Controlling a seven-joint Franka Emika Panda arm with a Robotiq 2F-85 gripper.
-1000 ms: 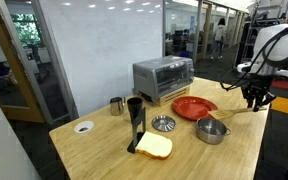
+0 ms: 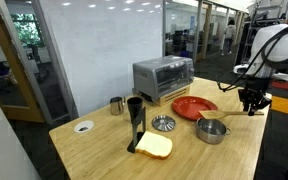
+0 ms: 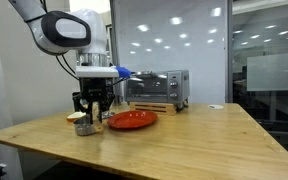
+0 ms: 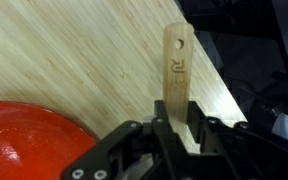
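Note:
A wooden utensil (image 4: 177, 62) with a hole near its handle end is held in my gripper, whose dark fingers are closed around the handle. In exterior view 1, the gripper (image 2: 248, 105) is at the right side of the table. The utensil's paler length (image 2: 220, 114) reaches left from it, over or beside the rim of a metal pot (image 2: 211, 132). Whether it touches the pot is not clear. From exterior view 2, the gripper (image 3: 92, 108) appears just above and beside the pot (image 3: 86, 127); the utensil is hard to make out there.
A red plate (image 2: 191, 103) lies behind the pot, with a toaster oven (image 2: 164, 76) farther back. Bread (image 2: 154, 146), a dark upright object (image 2: 136, 120), a small metal dish (image 2: 163, 123) and a metal cup (image 2: 116, 106) are on the left. Bare tabletop (image 3: 204, 140) stretches right in exterior view 2.
Over the last second the gripper has shifted slightly down and left, and the utensil lies a little flatter. Little differs from a second ago. The pot and plate have stayed put.

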